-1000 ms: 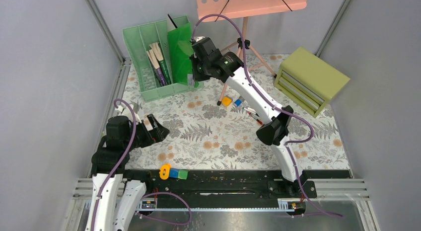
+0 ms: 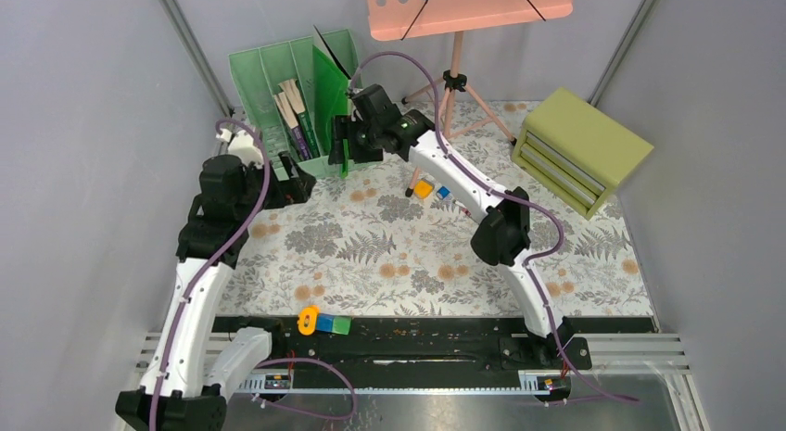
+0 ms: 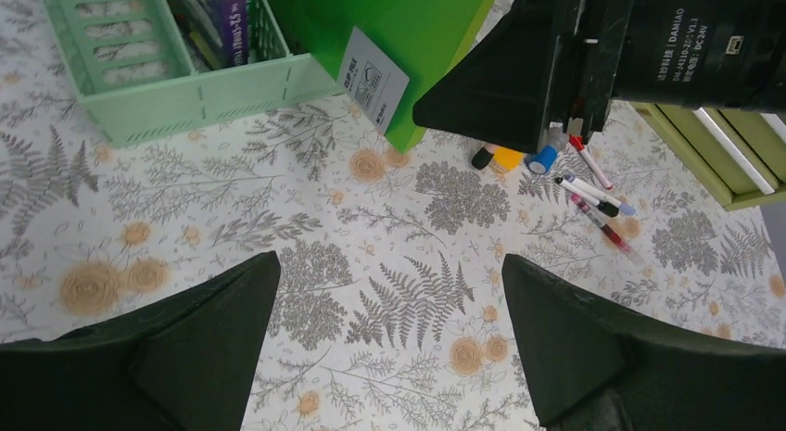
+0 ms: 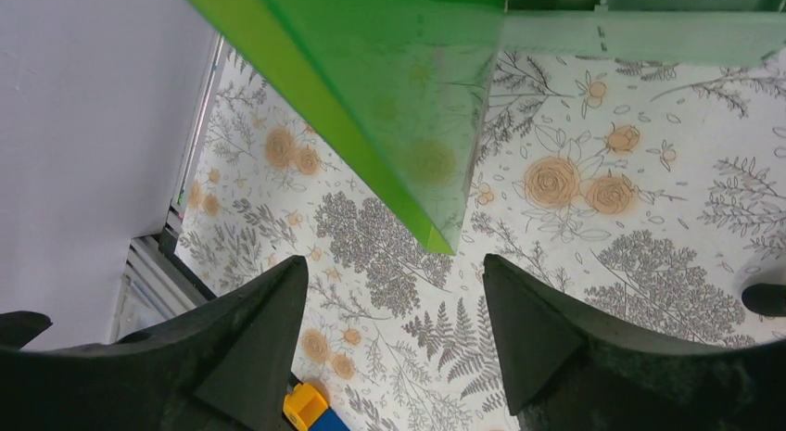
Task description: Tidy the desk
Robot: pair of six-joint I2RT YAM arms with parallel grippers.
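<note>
A green folder (image 2: pixel 328 97) stands steeply in the right part of the light green organizer (image 2: pixel 258 79), its near corner jutting past the front wall. In the left wrist view the folder (image 3: pixel 408 42) shows a white label. My right gripper (image 2: pixel 347 153) is at that near end; the right wrist view shows its fingers (image 4: pixel 264 320) apart, the folder's corner (image 4: pixel 436 236) beyond them and nothing clearly held. Open and empty, my left gripper (image 2: pixel 297 176) hovers by the organizer's front, left of the folder. Two books (image 2: pixel 298 120) stand in the organizer's middle.
Markers (image 3: pixel 598 204) and small bottles (image 2: pixel 424 188) lie near the pink stand (image 2: pixel 454 83). An olive drawer box (image 2: pixel 584 153) is at right. A yellow-blue-green object (image 2: pixel 324 322) rests at the front edge. The table's centre is clear.
The left gripper has moved away from the front edge, up to the organizer. My right gripper has shifted left, its fingers parting, and the folder now looks narrower and steeper from above.
</note>
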